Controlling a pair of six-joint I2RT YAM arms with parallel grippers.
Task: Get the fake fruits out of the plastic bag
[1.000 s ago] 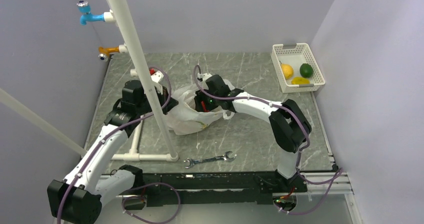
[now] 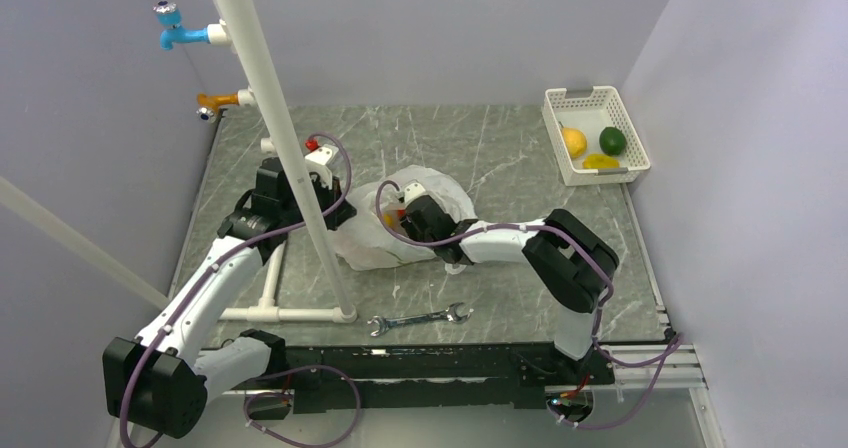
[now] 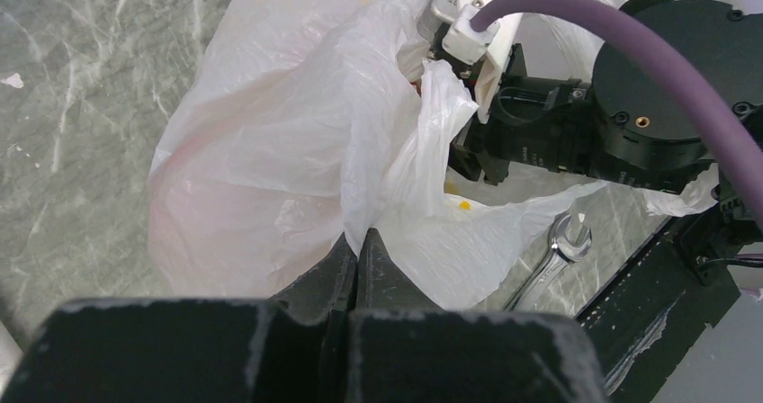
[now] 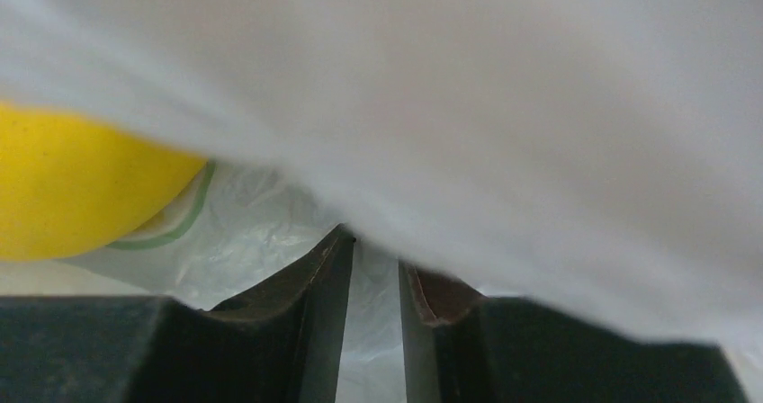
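The white plastic bag [image 2: 375, 245] lies crumpled mid-table, its mouth toward the right arm. My left gripper is shut on a gathered fold of the bag's film at its left side. Inside the bag, my right gripper has its fingers parted, with only bag film visible behind the gap. A large yellow fruit [image 4: 81, 183] sits left of those fingers, apart from them. Loose film hangs across the upper part of the right wrist view and hides much of the inside. From above, a bit of yellow shows at the bag's opening.
A white basket [image 2: 556, 153] at the back right holds an orange-yellow fruit [image 2: 574, 142], a green fruit [image 2: 613, 141] and a yellow fruit [image 2: 600, 162]. A wrench [image 2: 418, 319] lies in front of the bag. White pipes [image 2: 272, 98] stand by the left arm.
The right gripper moved into the bag and toward the front, the bag's mouth shifting around it. The left gripper has moved slightly right over the last second.
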